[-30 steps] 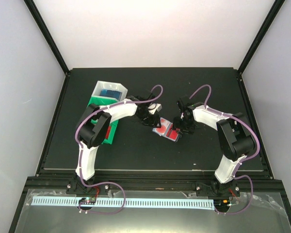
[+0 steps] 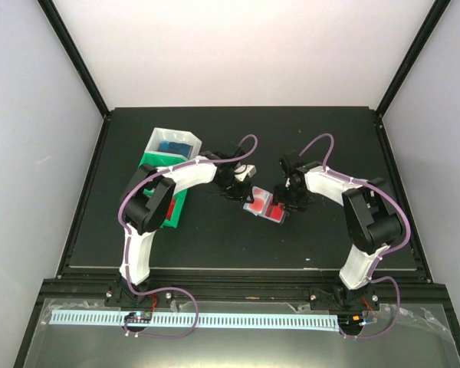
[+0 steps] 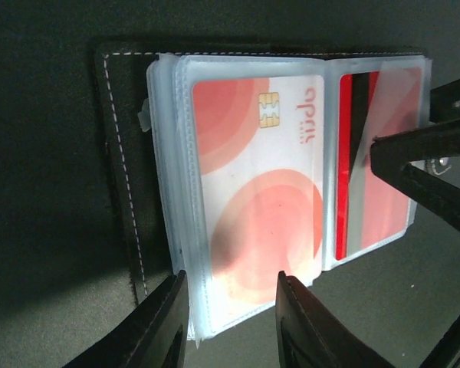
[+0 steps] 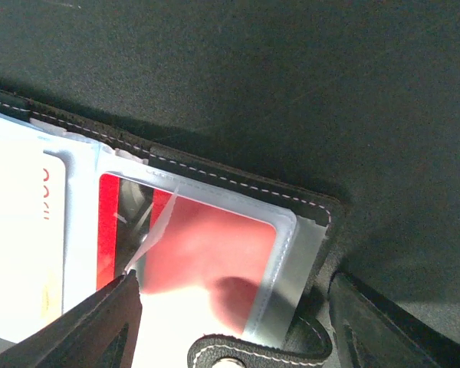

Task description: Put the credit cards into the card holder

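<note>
The open card holder [image 2: 264, 204] lies flat on the dark mat, with clear sleeves. Its left sleeve holds a white card with pink circles [image 3: 257, 230]; the right holds a red-and-pink card [image 4: 207, 249]. My left gripper is at the holder's near left edge; whether something is between its fingers is hard to see. My right gripper reaches over the right end, fingers apart, one on the red card's sleeve and the other beside the holder's outer edge.
A white bin [image 2: 155, 138] with blue items and a green bin [image 2: 178, 207] stand left, partly under the left arm. The mat is clear behind and in front of the holder.
The card holder has shifted very slightly to the right. Both arms look almost unmoved.
</note>
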